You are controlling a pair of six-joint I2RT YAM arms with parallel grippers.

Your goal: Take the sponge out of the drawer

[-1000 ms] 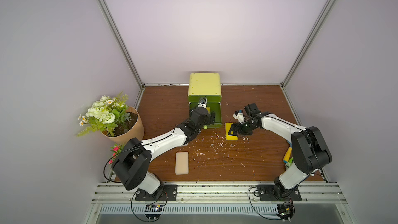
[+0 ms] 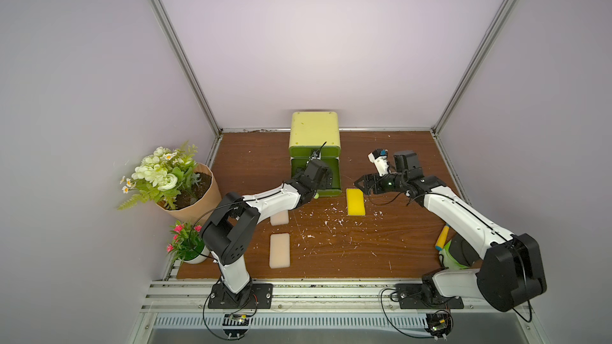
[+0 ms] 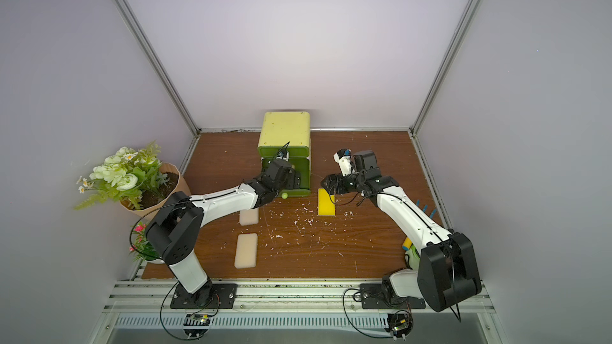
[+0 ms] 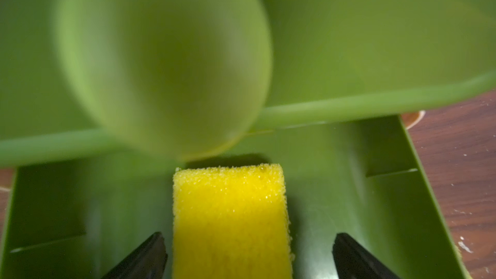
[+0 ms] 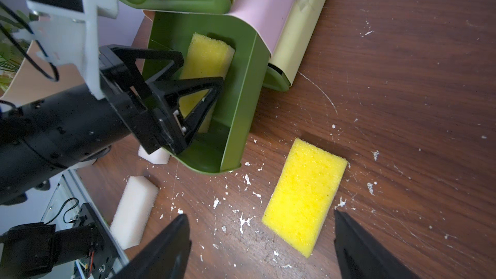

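Observation:
The green drawer (image 2: 332, 177) is pulled out below the pale yellow cabinet (image 2: 313, 132). A yellow sponge (image 4: 230, 217) lies inside it, mostly hidden by the left arm in the top views. My left gripper reaches into the drawer, open, one finger either side of that sponge, with the round knob (image 4: 160, 56) above. My right gripper hangs open above a second yellow sponge (image 5: 304, 196) on the table, right of the drawer, holding nothing.
Two pale sponges (image 2: 279, 251), one partly hidden, lie left front. Flower pots (image 2: 197, 197) stand at the left edge, tools (image 2: 442, 235) at the right. The back right of the table is clear.
My right gripper has risen from the table sponge and moved slightly toward the back. My left arm has shifted slightly up and forward at the drawer.

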